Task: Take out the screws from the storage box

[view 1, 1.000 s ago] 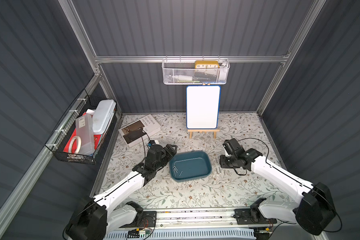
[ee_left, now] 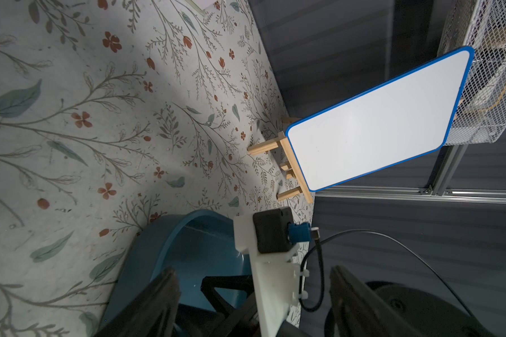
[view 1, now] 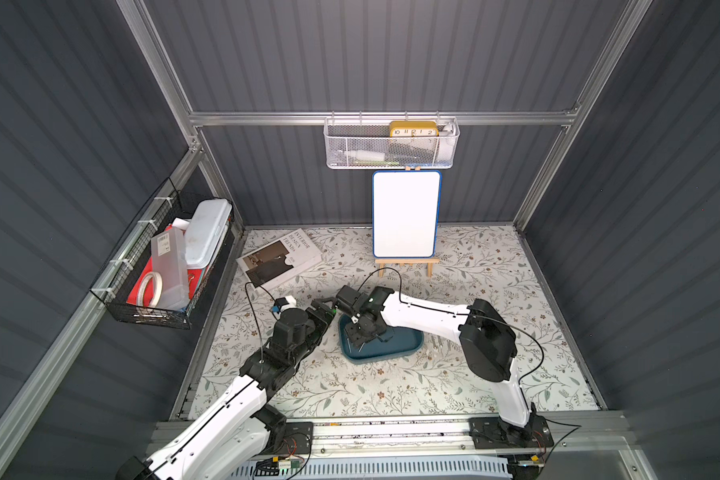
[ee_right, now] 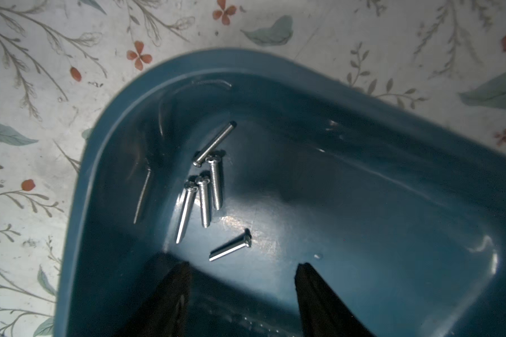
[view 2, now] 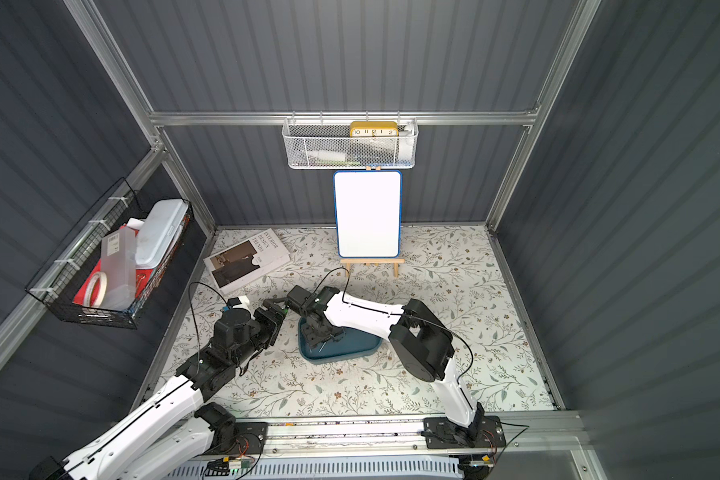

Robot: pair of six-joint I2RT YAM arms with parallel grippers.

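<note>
In the right wrist view several silver screws (ee_right: pixel 203 202) lie at one end of the dark teal storage box (ee_right: pixel 376 224). My right gripper is open above them, its fingers apart with nothing between. In the top views the right arm reaches over the box (view 1: pixel 396 348) and hides much of it. My left gripper (view 1: pixel 324 312) is just left of the box; in the left wrist view its two blurred fingertips (ee_left: pixel 255 286) are apart, with a black and white part of an arm seen between and beyond them.
A whiteboard (view 1: pixel 405 212) on an easel stands at the back below a white mesh basket (view 1: pixel 336 144). A book (view 1: pixel 296 264) lies at the back left. A black wire basket (view 1: pixel 160 316) hangs on the left wall. The table's right side is mostly clear.
My right arm has swung left from beside the box to over the screws. The left arm has shifted a little to the front and to the left.
</note>
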